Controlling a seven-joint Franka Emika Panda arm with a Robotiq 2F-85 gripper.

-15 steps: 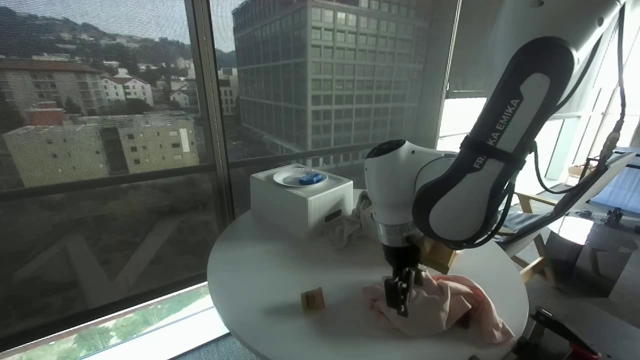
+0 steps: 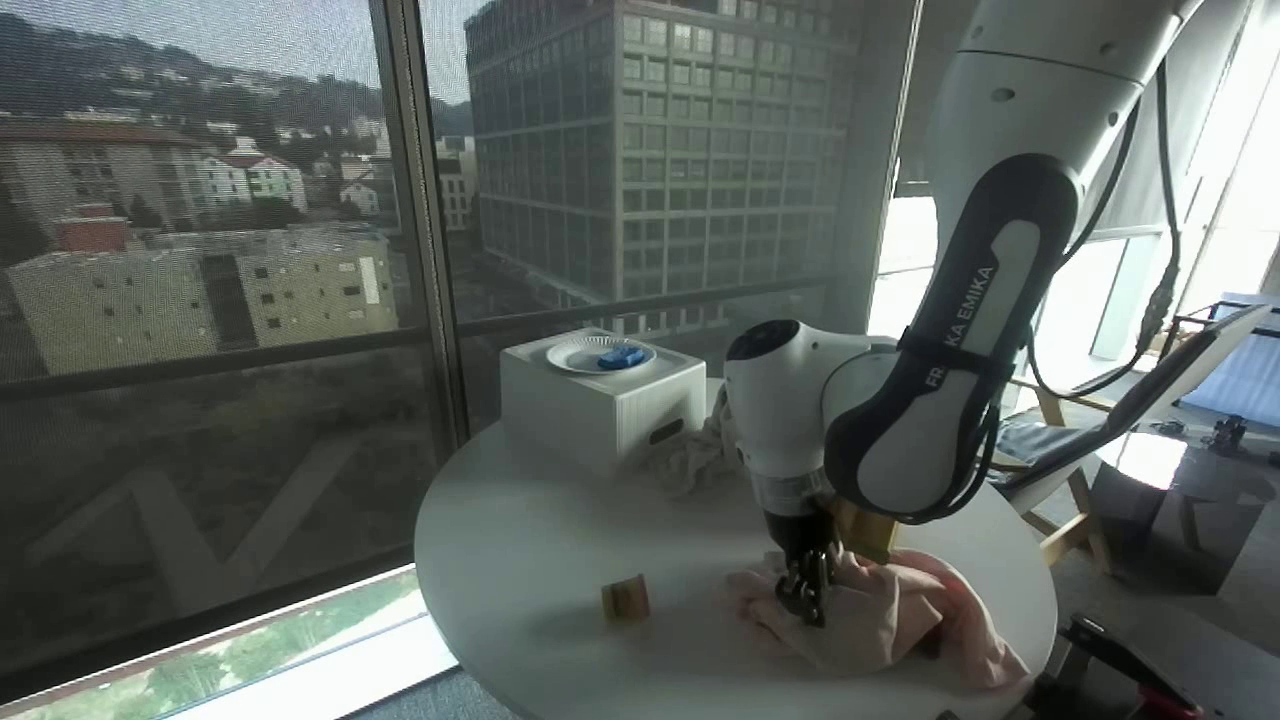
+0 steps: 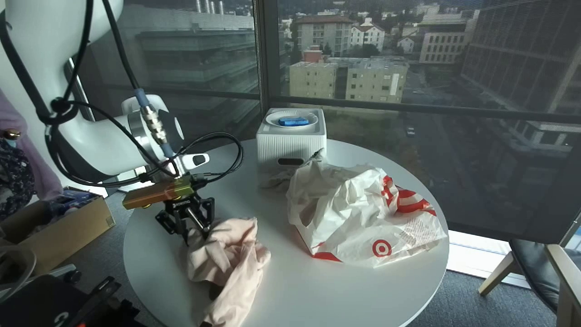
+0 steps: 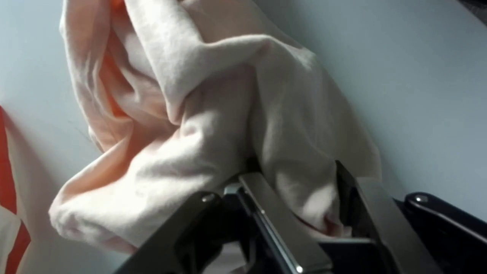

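A crumpled pale pink cloth (image 2: 894,606) lies on the round white table, its folds (image 4: 205,118) filling much of the wrist view. My gripper is low at one end of the cloth, with its fingers apart. Part of the cloth rises between those fingers, and a gap shows in places, so it is not clearly clamped. From the second exterior view, the gripper (image 3: 197,231) touches or nearly touches the cloth (image 3: 231,248) at its far left end. The fingertips are partly hidden by folds.
A white box (image 3: 291,147) at the back bears a plate (image 2: 561,356) with a blue object (image 2: 621,358) on it. A crumpled white and red plastic bag (image 3: 354,212) covers the table's right side. A small yellowish block (image 2: 625,599) stands near the front edge in the first exterior view.
The arm has come down, bringing the gripper lower into the cloth, and its wrist has turned a little. The cloth looks almost unmoved.
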